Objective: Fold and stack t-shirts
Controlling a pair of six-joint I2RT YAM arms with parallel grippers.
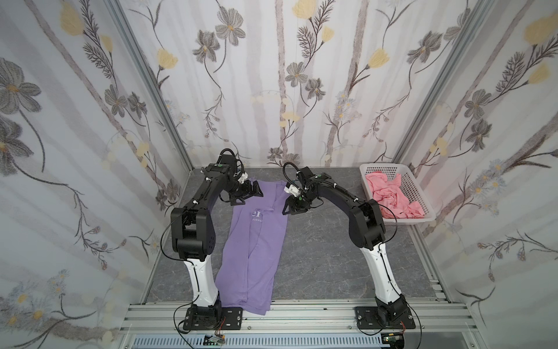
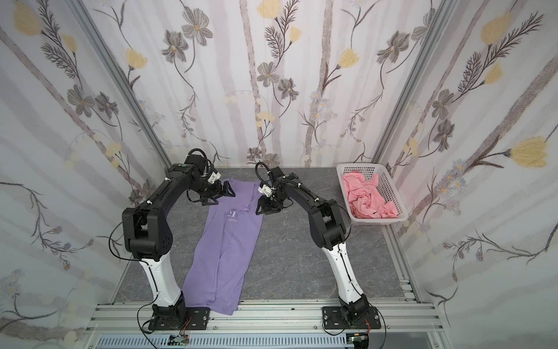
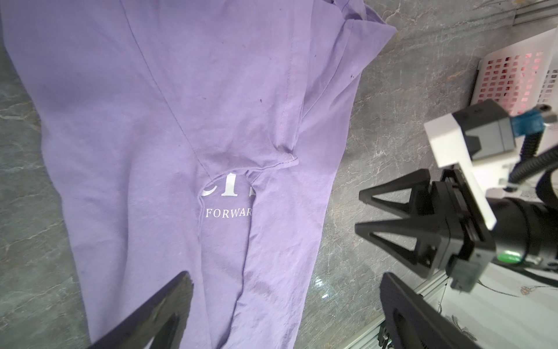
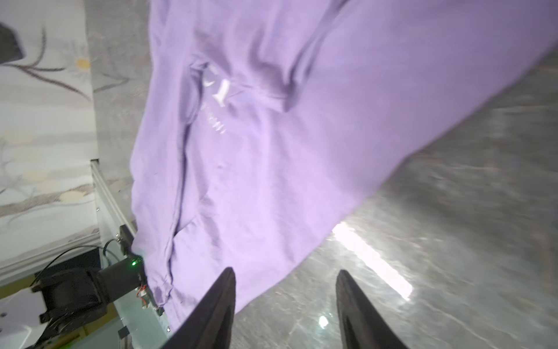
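A purple t-shirt [image 1: 250,256] lies on the grey table, its sides turned inward into a long strip from the back to the front rail. Between its folded panels, part of the white lettering [image 3: 229,212] shows in the left wrist view. My left gripper [image 1: 246,197] hovers over the upper left of the shirt, open, no cloth between its fingers. Near the shirt's upper right edge is my right gripper [image 1: 287,209], also open and empty; in the right wrist view bare table lies between its fingers.
A white perforated basket [image 1: 417,195] holding crumpled pink cloth [image 1: 390,195] stands at the back right. The table [image 1: 325,261] right of the shirt is otherwise clear. The shirt's near end overlaps the front rail [image 1: 314,308].
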